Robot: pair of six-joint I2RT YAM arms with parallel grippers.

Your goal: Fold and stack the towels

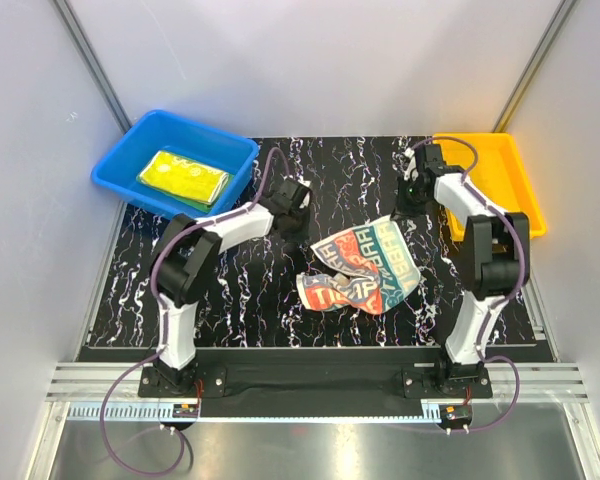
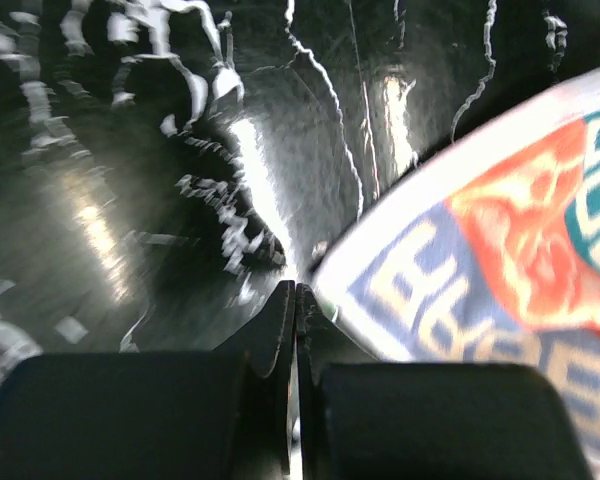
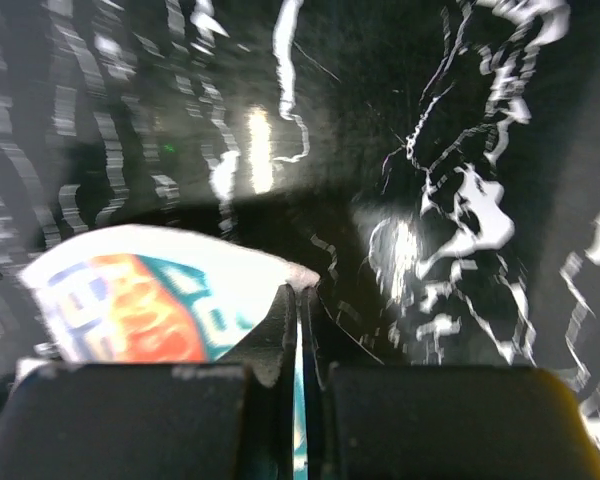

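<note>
A multicoloured towel (image 1: 382, 262) with orange, teal and grey-blue lettered bands lies spread on the dark table, its near left part rumpled. My left gripper is shut with nothing between its fingers; the towel's white-edged corner (image 2: 342, 272) lies just outside them, to the right in the left wrist view. At the towel's far right corner, my right gripper is shut on the white hem, which runs off leftward in the right wrist view. The yellow towel (image 1: 185, 176) rests folded inside the blue bin.
A blue bin (image 1: 126, 150) stands at the back left, and a yellow bin (image 1: 525, 190) at the back right, partly behind the right arm. Marble-patterned table (image 1: 250, 300) is bare left of the towel and behind it.
</note>
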